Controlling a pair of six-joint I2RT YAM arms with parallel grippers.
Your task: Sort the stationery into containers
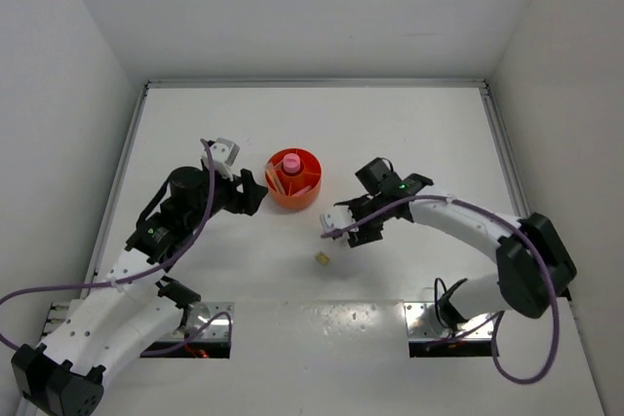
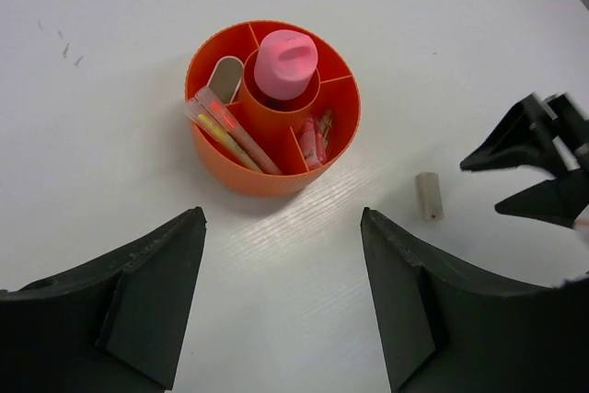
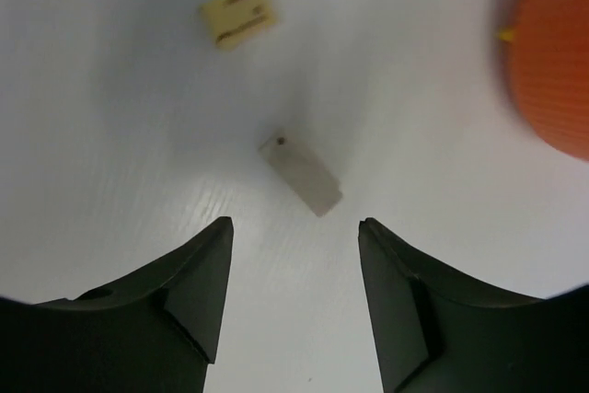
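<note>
An orange round organizer (image 2: 248, 181) with compartments stands on the table; it holds a pink item (image 2: 287, 63) in its central cup and several thin pieces in the outer sections. On the table in front of it lies a grey flat piece (image 3: 308, 177), largely covered by my right arm in the top view. A small yellow block (image 3: 238, 14) rests nearby in the top view. My right gripper is open, hovering near the grey piece with nothing between its fingers. To the organizer's left, my left gripper stands open and empty.
The white table (image 1: 419, 124) is clear behind and to the right of the organizer. Purple cables (image 1: 546, 323) run along both arms. A metal rail (image 1: 312, 83) edges the table at the back.
</note>
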